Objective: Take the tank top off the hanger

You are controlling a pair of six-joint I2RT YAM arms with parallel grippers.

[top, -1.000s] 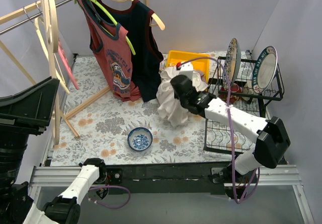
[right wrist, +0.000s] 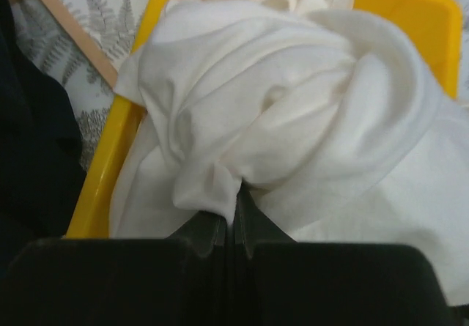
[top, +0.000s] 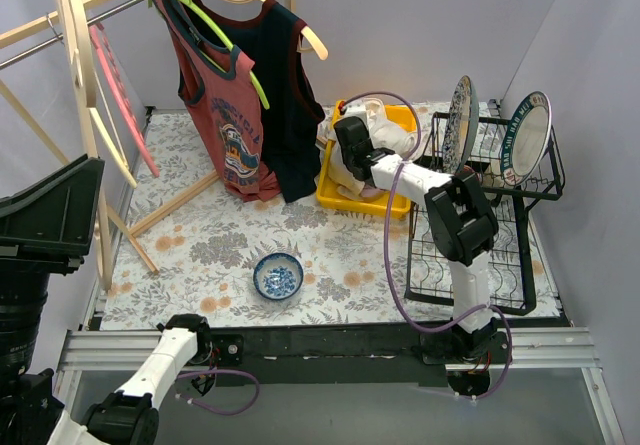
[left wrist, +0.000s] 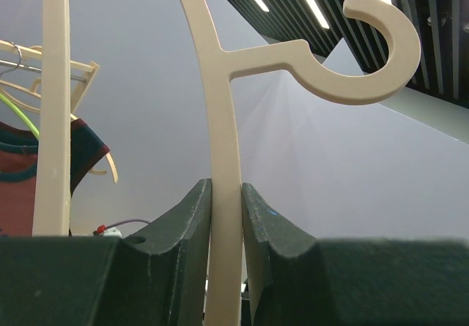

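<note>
My left gripper is shut on one shoulder arm of a bare wooden hanger (left wrist: 220, 113), held up high at the left near the rack; no garment shows on it. Over the yellow basket (top: 330, 193), the right gripper is shut on a bunched fold of white cloth (right wrist: 256, 99), which looks like a garment and mostly lies inside the basket. A red tank top (top: 222, 115) on a green hanger and a dark navy tank top (top: 285, 130) on a wooden one hang from the rack.
A pink hanger (top: 122, 100) is on the rail (top: 130, 3). On the floral table stands a blue-and-white bowl (top: 278, 276). To the right, a black wire dish rack (top: 530, 265) holds plates, close to the right arm. The table's front middle is mostly free.
The white cloth went from hanging over the basket's front side to lying in the basket. My right gripper is now farther back and lower over it. The held hanger shifted slightly left.
</note>
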